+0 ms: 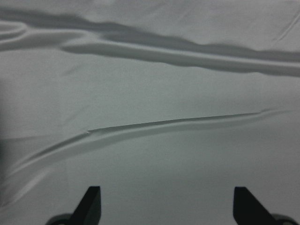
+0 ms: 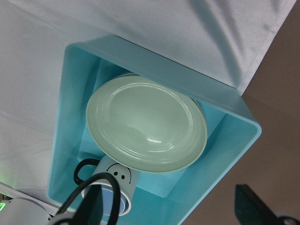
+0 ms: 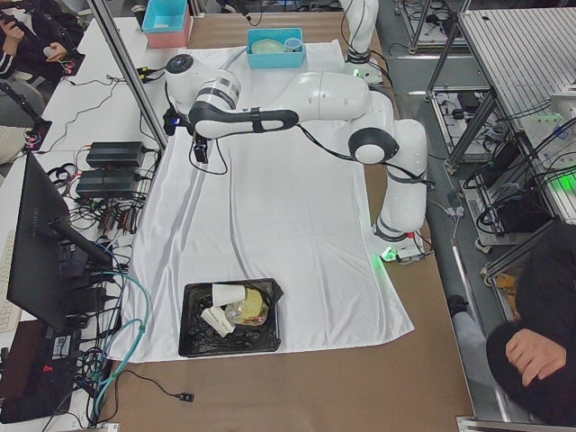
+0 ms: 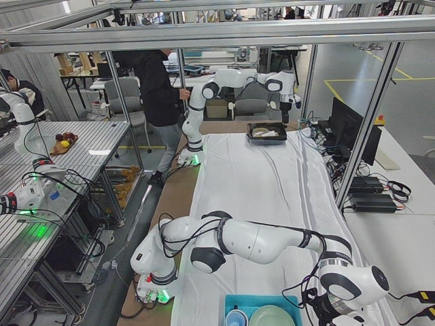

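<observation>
My left gripper stands open over bare white cloth in the left wrist view, nothing between its fingers. My right gripper is open above a blue bin, which holds a pale green plate and a white smiley mug with a dark handle. A cable crosses in front of the mug. At the other end of the cloth in the camera left view, a black tray holds white items and yellowish packaged things.
The middle of the cloth is clear. A monitor and cables line one side. A person is beside the other side. Metal frame posts stand around the table.
</observation>
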